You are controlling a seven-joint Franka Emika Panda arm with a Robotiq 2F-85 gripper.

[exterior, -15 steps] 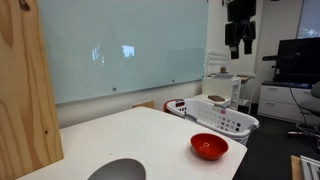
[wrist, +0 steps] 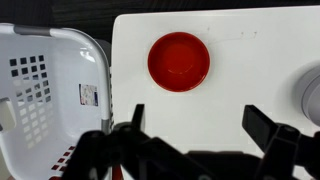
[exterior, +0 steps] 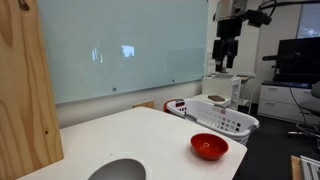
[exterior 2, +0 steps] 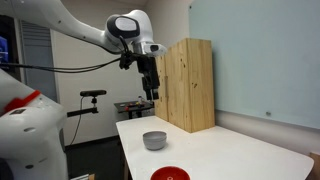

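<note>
High over the white table, my gripper stands open with nothing between its fingers. A red bowl [wrist: 180, 62] rests on the table and looks empty from above; exterior view 1 has the same red bowl [exterior: 209, 147] near the table's right edge, below the gripper [exterior: 227, 55]. A grey bowl [exterior: 118, 170] sits at the front of the table in that view, and only part of this grey bowl [wrist: 312, 95] enters the wrist view at the right edge. In exterior view 2 the grey bowl [exterior 2: 154, 140] lies beyond the red bowl [exterior 2: 170, 173].
Beside the table is a white laundry basket [wrist: 97, 55], its inside partly visible. Bare white tabletop [exterior: 120, 135] spreads between the bowls. A wooden panel [exterior: 28, 90] rises at the left, and a glass board [exterior: 140, 45] lines the wall behind.
My gripper has shifted left in exterior view 1 and come slightly lower. The bowls and the basket have stayed where they were.
</note>
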